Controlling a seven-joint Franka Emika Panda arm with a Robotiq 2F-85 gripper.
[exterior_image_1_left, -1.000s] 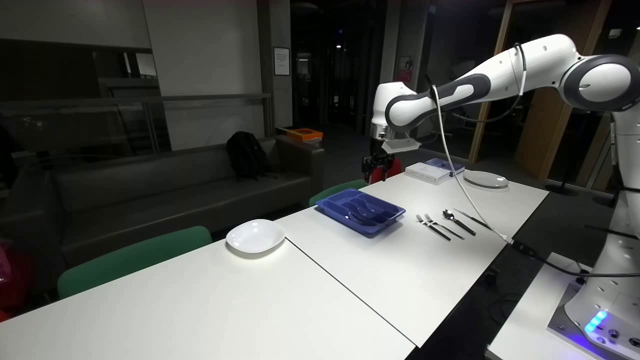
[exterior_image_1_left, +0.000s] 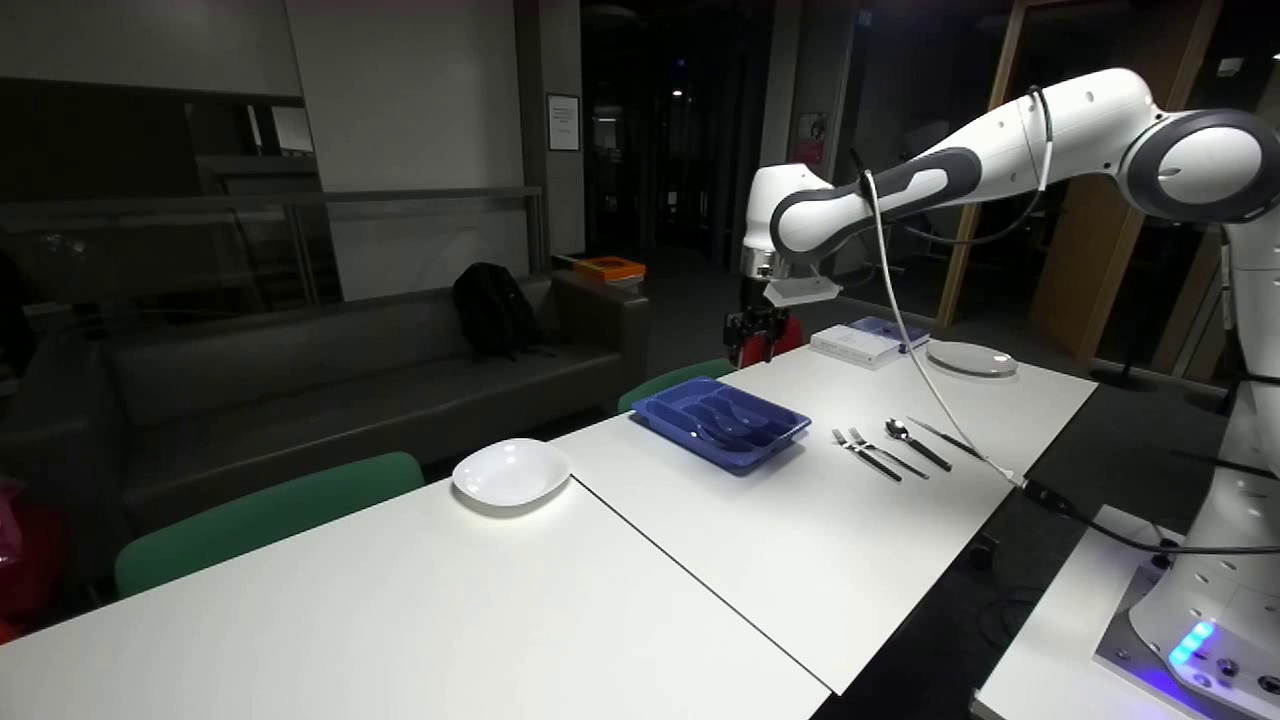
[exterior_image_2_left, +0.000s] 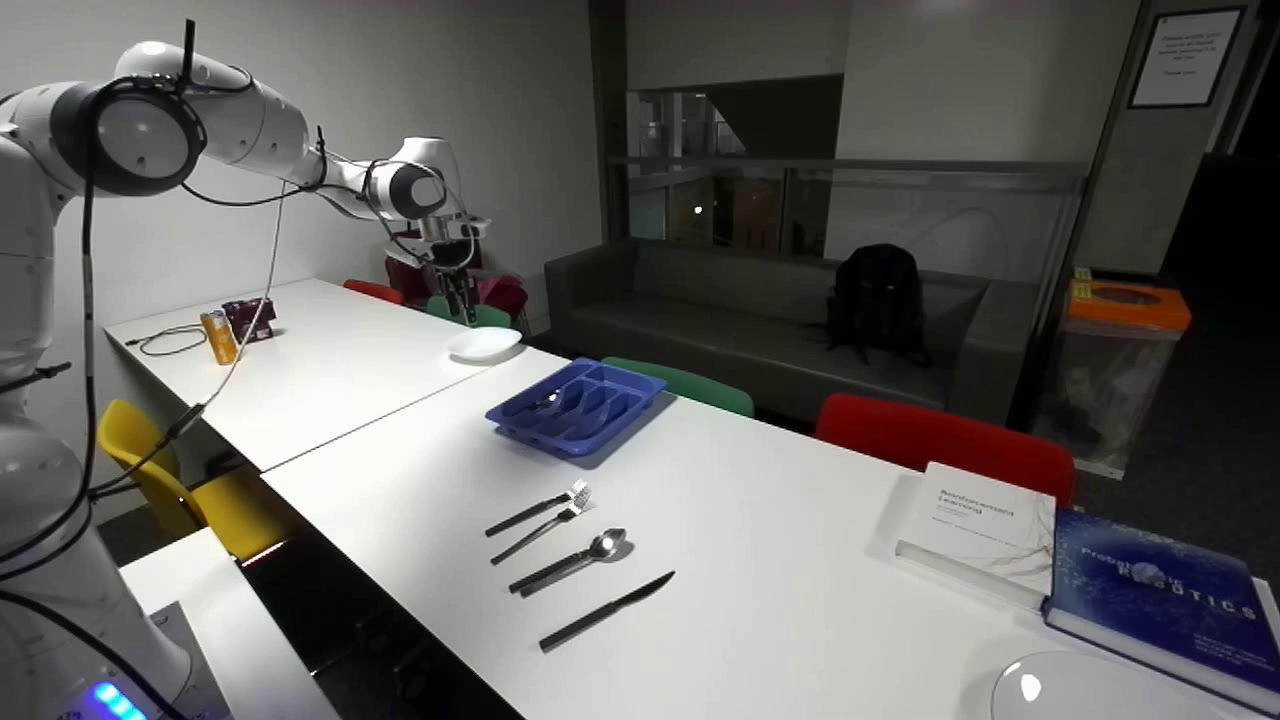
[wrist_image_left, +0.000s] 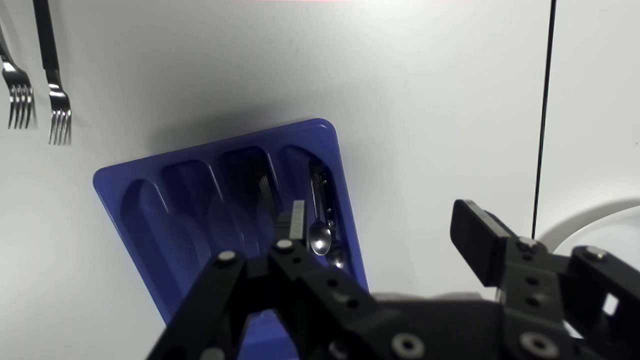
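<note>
My open gripper hangs well above the table, its fingers wide apart and nothing between them. Below it in the wrist view lies the blue cutlery tray (wrist_image_left: 234, 141), partly covered by one finger. Small spoons (wrist_image_left: 320, 239) rest in the tray's right compartment, and the tines of a fork (wrist_image_left: 264, 185) show in the compartment beside it. Two forks (exterior_image_2_left: 546, 510) with dark handles lie on the bare table in front of the tray. Beside them are spoons (exterior_image_2_left: 588, 554), close together, and a knife (exterior_image_2_left: 612, 610).
A white bowl (exterior_image_1_left: 512, 472) stands beyond the tray, past the table seam. Two books (exterior_image_2_left: 978, 522) and a pale plate (exterior_image_2_left: 1080, 690) occupy the other end. An orange can (exterior_image_2_left: 218, 337) and a dark red package (exterior_image_2_left: 248, 318) stand far off. Much of the tabletop is clear.
</note>
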